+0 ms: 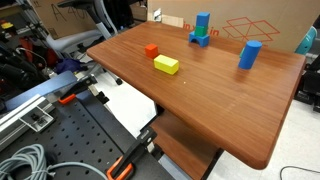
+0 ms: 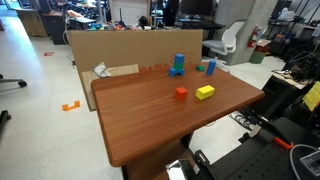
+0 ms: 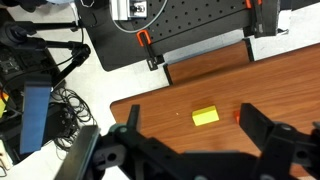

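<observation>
My gripper shows only in the wrist view, its dark fingers spread apart at the lower edge; it stands open, high above the wooden table. A yellow block (image 1: 166,65) lies near the table's front edge, with a smaller red block (image 1: 151,50) to its left. Farther back, a blue and green stack (image 1: 201,29) stands upright on a blue base. To its right is a separate blue cylinder (image 1: 250,54). From above, the yellow block (image 3: 205,116) appears below the table edge, between the finger directions, and the red block (image 3: 238,117) is partly hidden by the right finger.
A tan panel (image 2: 120,51) stands along the table's far side. The brown tabletop (image 1: 215,98) is bare around the blocks. A black base table (image 1: 66,138) with cables is separated from it by a gap.
</observation>
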